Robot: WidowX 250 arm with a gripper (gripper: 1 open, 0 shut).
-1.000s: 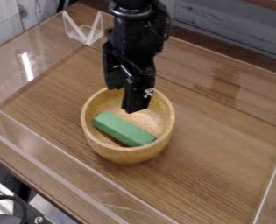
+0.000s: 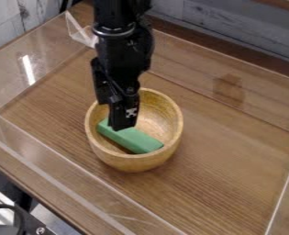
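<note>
A yellowish round bowl (image 2: pixel 164 156) sits near the middle of the wooden table, with a green rectangular block (image 2: pixel 133 139) lying inside it. My black gripper (image 2: pixel 117 108) hangs open over the back left of the bowl, above the left end of the green block. It covers part of the bowl's rear rim. Whether its tips touch anything is hard to tell.
The wooden table (image 2: pixel 227 184) is clear around the bowl, especially to the right and front. A white edge runs along the front right. A dark cable (image 2: pixel 5 211) lies at the bottom left corner.
My gripper has moved left and somewhat down, toward the left end of the green block. The bowl and block look about where they were.
</note>
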